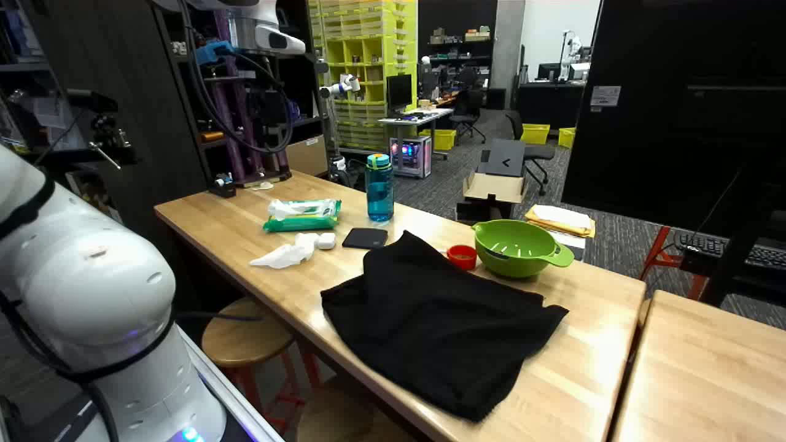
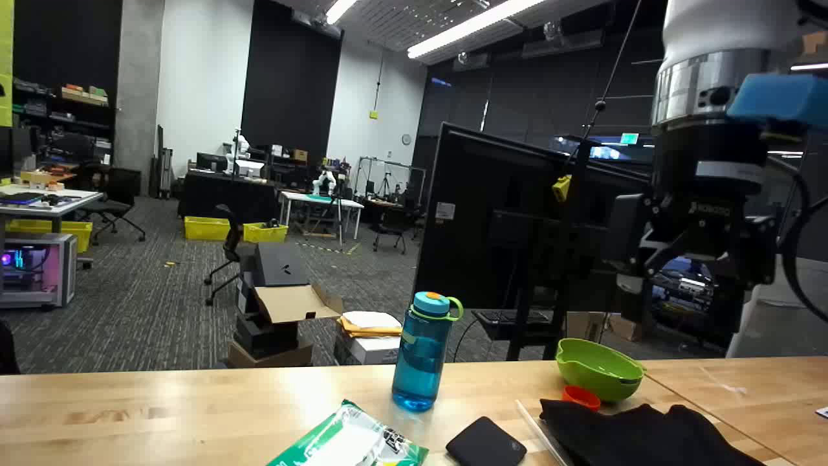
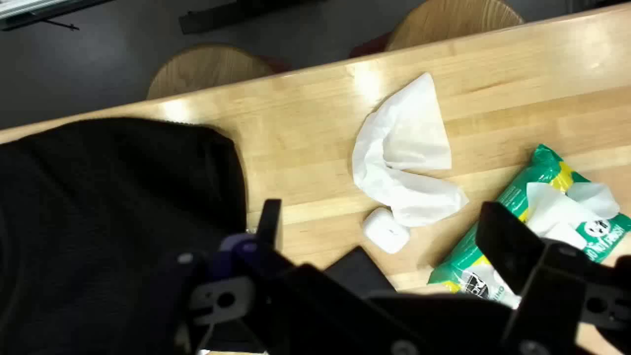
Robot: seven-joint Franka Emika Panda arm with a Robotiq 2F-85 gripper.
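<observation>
High above the table, my gripper stands open with nothing between its fingers. Below it in the wrist view lie a crumpled white wipe [image 3: 402,154] and a small white case [image 3: 386,230] that touches or nearly touches it. A green wipes pack [image 3: 473,272], with a wipe sticking out of its top, is partly covered by one finger. On the other side a black cloth [image 1: 449,324] spreads over the table, rumpled, its near corner close to the front edge. A flat black square item [image 1: 365,238] lies between the pack and the cloth.
A blue water bottle [image 1: 379,188] stands upright near the back edge. Behind the cloth are a red cup [image 1: 462,256] and a green colander bowl [image 1: 516,249]. Wooden stools [image 1: 247,331] sit below the front edge. Bare tabletop shows at the right end.
</observation>
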